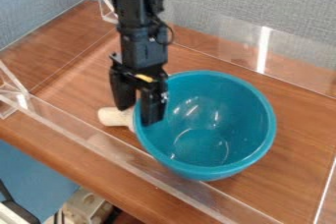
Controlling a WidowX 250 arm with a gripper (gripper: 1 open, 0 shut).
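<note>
My black gripper (pixel 138 98) hangs over the left rim of a large teal bowl (pixel 217 120), its fingertips down at or just inside that rim and open. A pale cream object (pixel 114 117) lies on the wooden surface just left of the bowl, partly hidden behind the gripper and bowl. A small yellowish item shows behind the gripper, too hidden to tell what it is.
The wooden table (pixel 66 51) is clear at the back left and to the right of the bowl. Clear plastic panels edge it. Grey walls stand behind. A blue area lies beyond the front left edge.
</note>
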